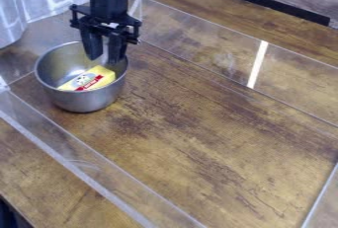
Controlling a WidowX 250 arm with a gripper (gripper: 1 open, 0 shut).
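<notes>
A steel bowl (69, 94) stands on the wooden table at the left. Inside it lies a yellow package (95, 78) with a red and white label. My black gripper (103, 52) hangs over the back right of the bowl, its fingertips near the rim, above the package. Nothing is between the fingers.
The wooden table (224, 143) is clear to the right and in front. Transparent strips or panels cross it. A pale translucent object stands at the back left.
</notes>
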